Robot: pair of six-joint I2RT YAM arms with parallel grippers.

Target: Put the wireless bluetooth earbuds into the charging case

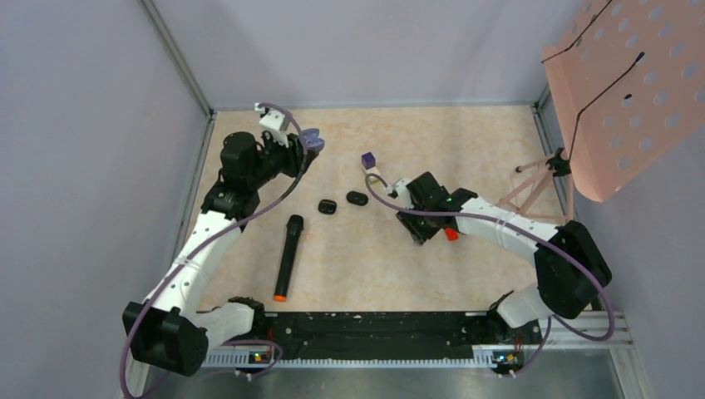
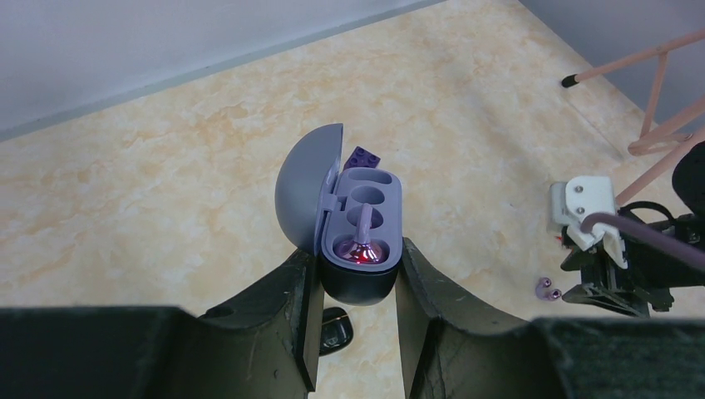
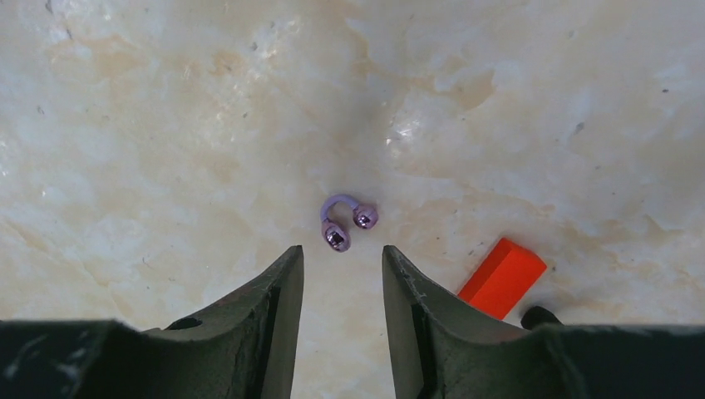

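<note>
The lavender charging case (image 2: pixel 363 216), lid raised, is pinched at its black base between the fingers of my left gripper (image 1: pixel 311 158), above the table. One earbud (image 2: pixel 359 251) with a glossy red-purple part and a stem sits in its lowest slot; the other slots look empty. A small purple C-shaped earbud (image 3: pixel 345 218) with two shiny ends lies on the table in the right wrist view. My right gripper is open above the table, its fingertips just below that earbud in the picture, with nothing between them.
An orange-red block (image 3: pixel 503 277) and a black cylinder end (image 3: pixel 540 317) lie close to the right fingers. A microphone (image 1: pixel 288 258), two black cases (image 1: pixel 327 207) and stacked purple-and-cream blocks (image 1: pixel 370 163) occupy the left and middle. The front middle is bare.
</note>
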